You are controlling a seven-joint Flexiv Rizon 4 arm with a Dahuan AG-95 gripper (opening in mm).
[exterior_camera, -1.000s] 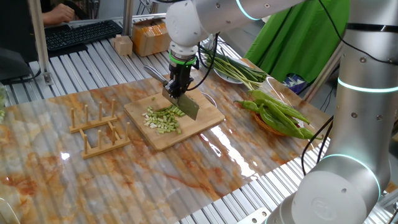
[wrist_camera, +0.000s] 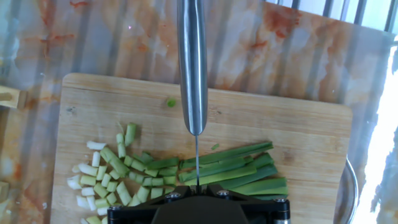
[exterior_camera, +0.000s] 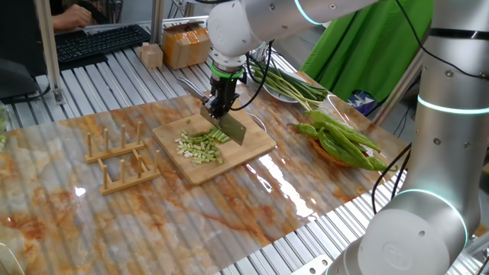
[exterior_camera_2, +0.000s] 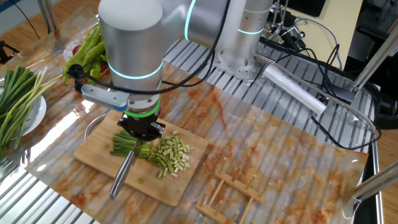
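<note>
My gripper is shut on a kitchen knife, whose blade stands edge-down over the cutting board. The steel handle points away from the fingers, up the wrist view. Green stalk lengths lie side by side under and to the right of the blade there. Left of it spread chopped scallion pieces, white to green. In exterior view 2 the arm partly covers the stalks, and the knife handle juts toward the front. Whether the edge touches the stalks is hard to tell.
A wooden peg rack stands left of the board. To the right lie green peppers in a basket; behind, a plate of long scallions. A metal ring-like rim shows beside the board. The front tabletop is clear.
Over the last second the gripper and knife have shifted very slightly to the right in exterior view 1. The board and the cut pieces look unchanged.
</note>
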